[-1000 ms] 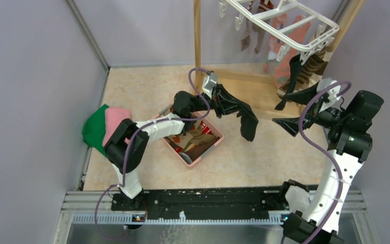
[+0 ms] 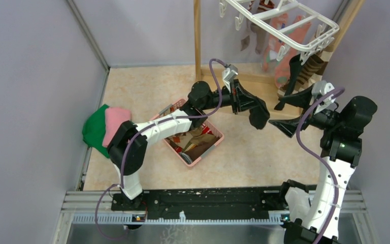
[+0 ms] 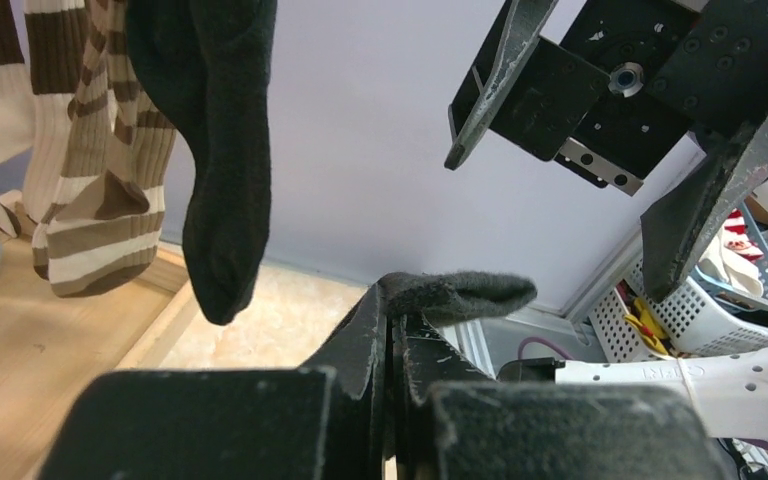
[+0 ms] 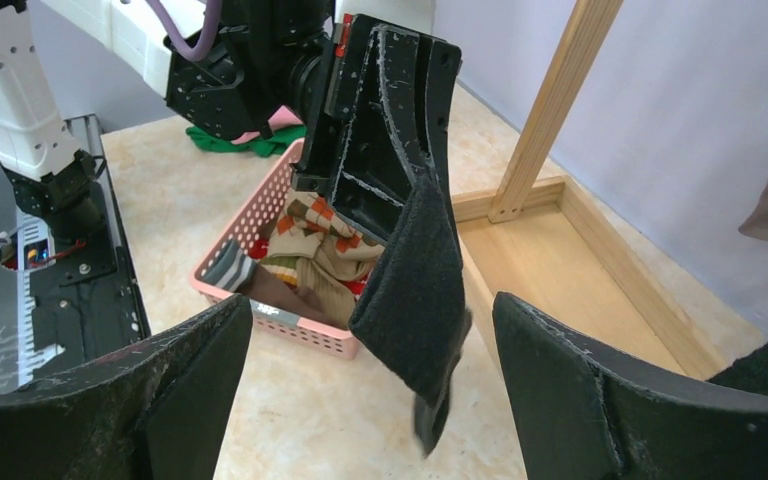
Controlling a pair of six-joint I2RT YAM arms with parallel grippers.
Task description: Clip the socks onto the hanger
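A dark sock (image 2: 259, 115) hangs from the fingertips of my left gripper (image 2: 251, 103), which is shut on it. In the right wrist view the same dark sock (image 4: 415, 290) droops in front of my open right gripper, apart from its fingers. My right gripper (image 2: 279, 112) holds nothing. The white hanger (image 2: 297, 38) is at the top right of the top view, with socks hanging under it. Among them a dark sock (image 3: 225, 150) and a brown striped sock (image 3: 110, 200) show up close in the left wrist view.
Under my left arm stands a pink basket (image 2: 216, 136) with several socks in it. A wooden stand (image 2: 198, 38) carries the hanger. Pink cloth (image 2: 117, 122) and green cloth (image 2: 93, 129) lie at the left. The front middle of the table is clear.
My left gripper has moved right with the dark sock, toward the right gripper. The right arm shifted slightly left, its fingers still open.
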